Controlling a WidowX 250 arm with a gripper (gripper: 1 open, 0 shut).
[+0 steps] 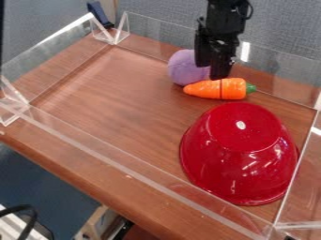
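Observation:
My black gripper (220, 64) hangs at the back of the table, right beside a purple round object (186, 67), just above an orange toy carrot (216, 89) with a green top. Whether its fingers are open or shut is hard to tell. A large red bowl (238, 150) lies upside down at the front right.
Clear plastic walls (150, 141) edge the wooden table (107, 94). The left and middle of the table are bare. A grey wall stands behind.

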